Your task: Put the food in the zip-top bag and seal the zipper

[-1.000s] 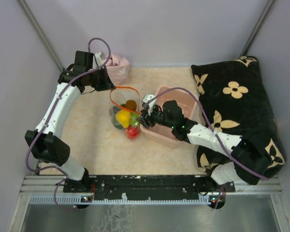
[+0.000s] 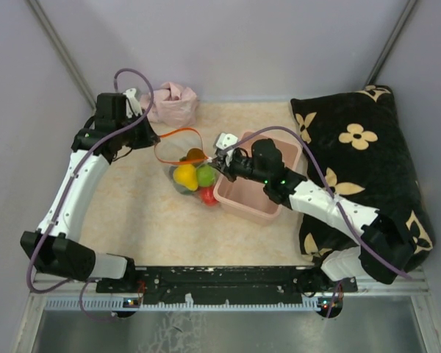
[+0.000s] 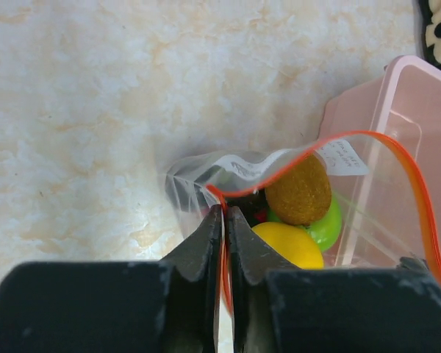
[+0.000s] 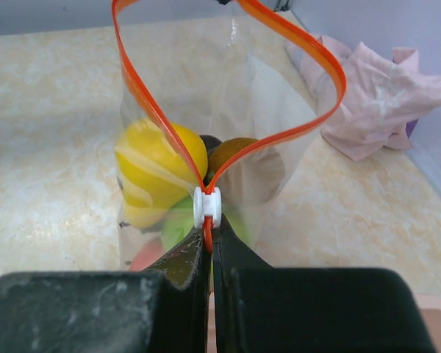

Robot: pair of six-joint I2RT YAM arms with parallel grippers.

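Observation:
The clear bag with orange zipper (image 2: 178, 132) stands open on the table, holding yellow food (image 4: 154, 169), brown food (image 3: 298, 191), green food (image 3: 322, 228) and red food (image 2: 208, 195). My left gripper (image 2: 154, 138) is on the zipper rim at the far corner, fingers close together around it in the left wrist view. My right gripper is shut on the zipper at the near end, just below the white slider (image 4: 206, 207).
A pink bin (image 2: 250, 206) stands right of the bag, under the right arm. A pink cloth bundle (image 2: 176, 103) lies at the back. A black floral cushion (image 2: 353, 169) fills the right side; left table area is clear.
My left arm has moved left and toward the front, carrying the bag's rim along. My right gripper has risen slightly toward the back, and the zipper opening has shifted with both.

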